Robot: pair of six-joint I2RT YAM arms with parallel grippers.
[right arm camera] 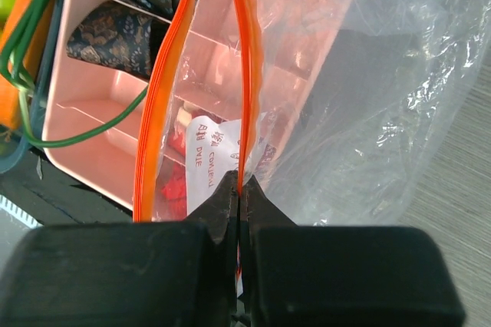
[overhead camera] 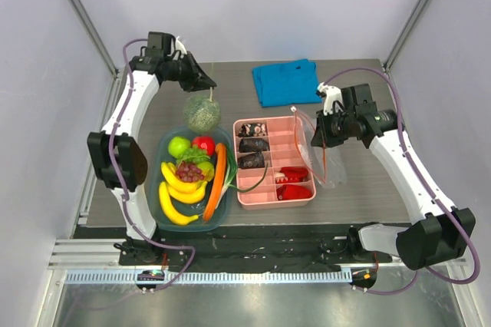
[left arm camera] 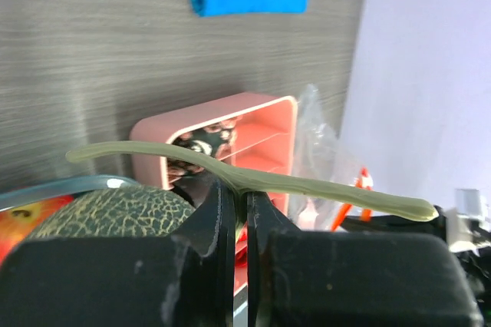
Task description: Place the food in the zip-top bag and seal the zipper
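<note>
A round netted melon hangs above the top of the food tray, my left gripper shut on its pale stem; the melon shows just behind the fingers in the left wrist view. My right gripper is shut on the orange-zippered edge of the clear zip top bag, which stands open over the right side of the pink compartment box. A white printed label shows inside the bag.
The blue tray holds bananas, carrot, green onion, grapes, apples and greens. The pink box holds dark and red cloth items. A folded blue cloth lies at the back; table between it and the left wall is bare.
</note>
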